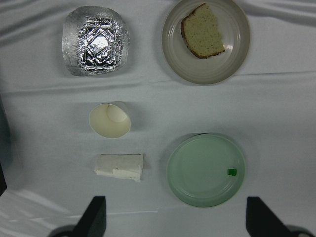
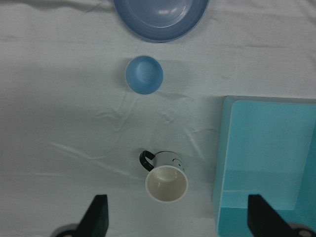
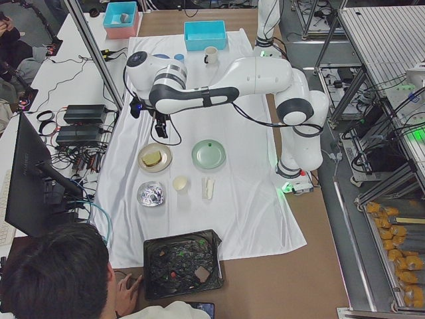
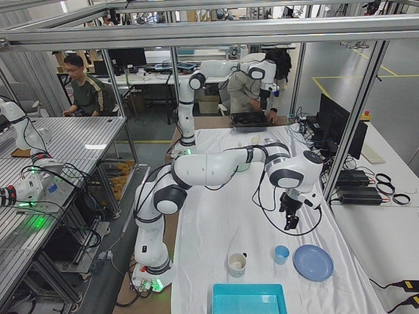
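Note:
My left gripper is open above the white cloth, over a green plate (image 1: 200, 170), a folded white napkin (image 1: 118, 166), a cream cup (image 1: 109, 121), a foil dish (image 1: 95, 42) and a beige plate (image 1: 173, 47) with a bread slice (image 1: 202, 29). My right gripper is open above a white mug (image 2: 166, 185) with a black handle, a small blue cup (image 2: 144, 75), a blue plate (image 2: 160, 19) and a turquoise bin (image 2: 261, 148). Nothing is between either gripper's fingers.
A black tray (image 3: 182, 266) lies at one end of the table, where a person sits. A monitor (image 3: 30, 186) and electronics stand on the side desk. Metal frame posts border the table. The cloth's middle has free room.

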